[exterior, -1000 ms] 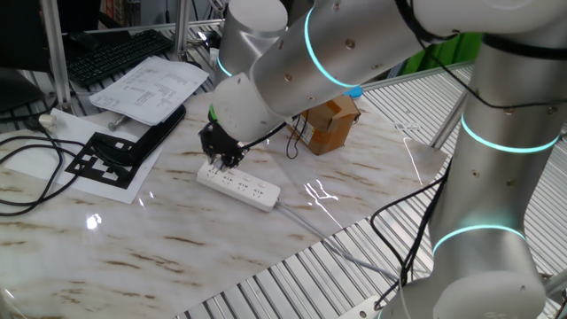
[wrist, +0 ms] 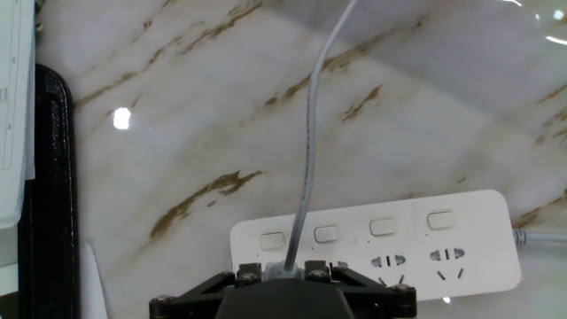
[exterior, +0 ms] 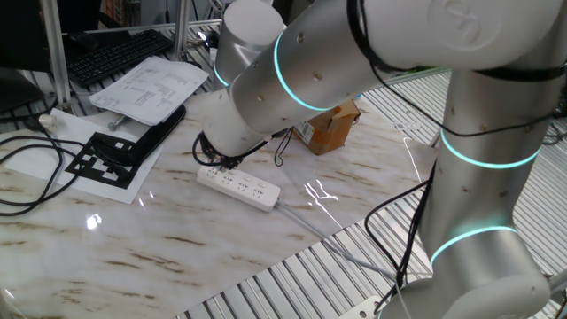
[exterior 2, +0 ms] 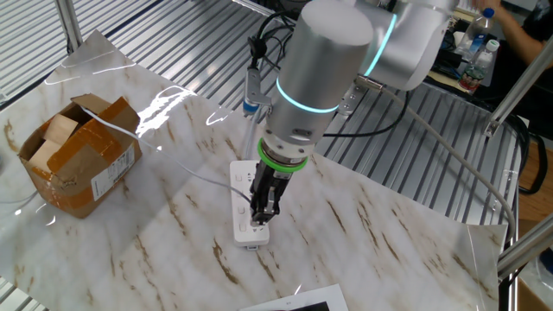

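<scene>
A white power strip (exterior 2: 241, 226) lies on the marble-patterned table, its row of switches and sockets facing up. Over its end socket, away from the strip's own cord, my gripper points down. Between its fingers sits a grey plug (wrist: 277, 268), and the fingers look closed on its sides. A thin grey cable (wrist: 310, 133) leads away from the plug across the wrist view. The plug's prongs are hidden, so how deep it sits in the socket cannot be seen. In exterior view 1 the arm covers most of the gripper.
An open cardboard box (exterior 2: 82, 155) stands on the table. Papers (exterior: 149, 89), a black tray-like object (exterior: 164, 137) and a printed marker sheet (exterior: 106, 164) lie on the far side from the strip's cord (exterior: 319, 232). Bare table surrounds much of the strip.
In exterior view 1 the arm's upper links have swung left and lower, and the wrist has come down over the strip's end, hiding more of the gripper. The strip has stayed put.
</scene>
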